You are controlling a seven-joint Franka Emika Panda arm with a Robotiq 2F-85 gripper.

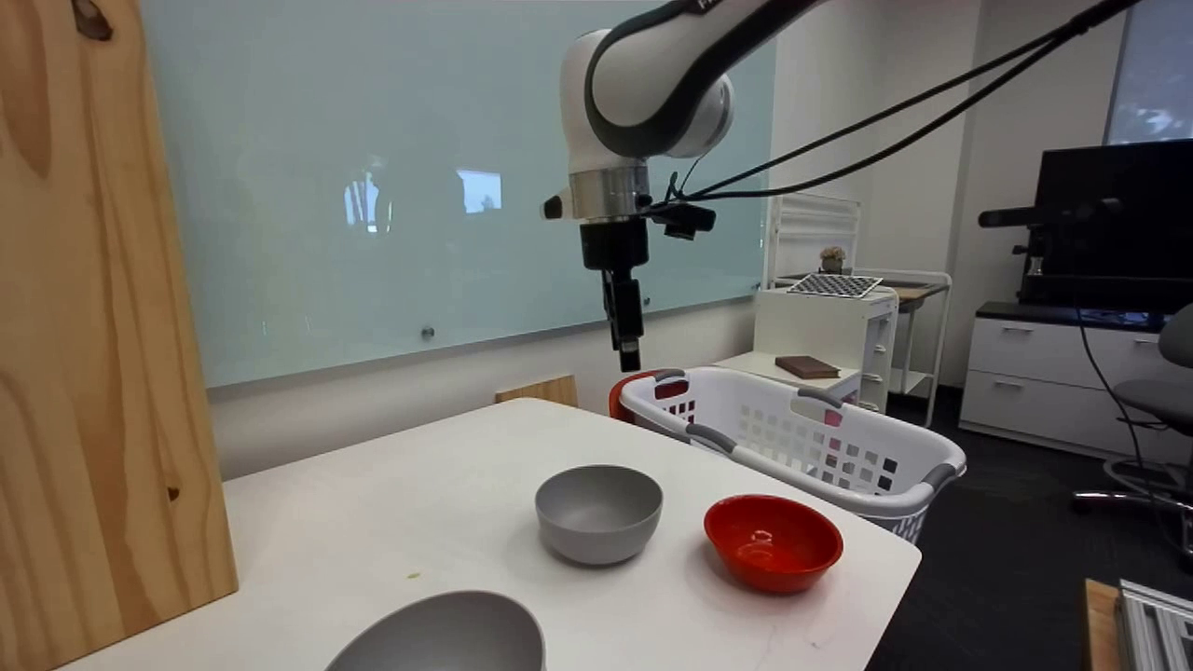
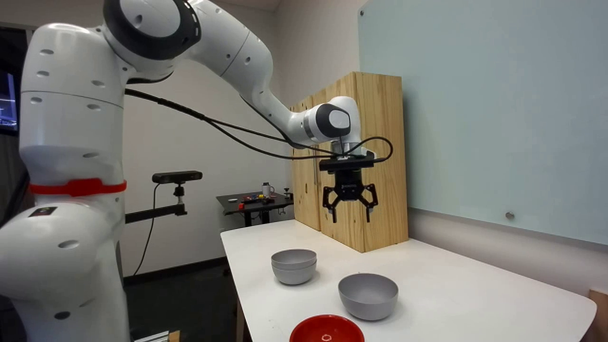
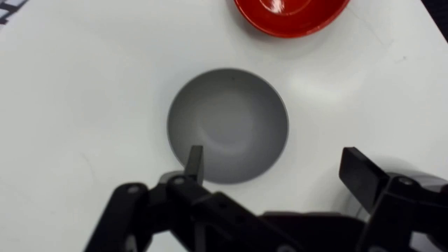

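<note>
High over the white table, my gripper (image 2: 351,219) hangs open and empty, its fingers pointing down. A single gray bowl (image 2: 368,296) rests on the table below it; in the wrist view the left fingertip overlaps the near rim of this gray bowl (image 3: 229,121), though the exterior views show height between them. Two gray bowls (image 2: 294,268), one nested in the other, stand to the left in exterior view 2. The red bowl (image 1: 773,544) sits near the table's edge, empty. Part of the nested bowls is hidden behind the right finger (image 3: 361,178) in the wrist view.
A wooden cabinet (image 2: 382,165) stands on the table beyond the gripper. Past the table edge is a white laundry basket (image 1: 783,431) with gray handles. The glass board (image 1: 447,168) covers the wall behind. Much of the white table (image 2: 456,285) is bare.
</note>
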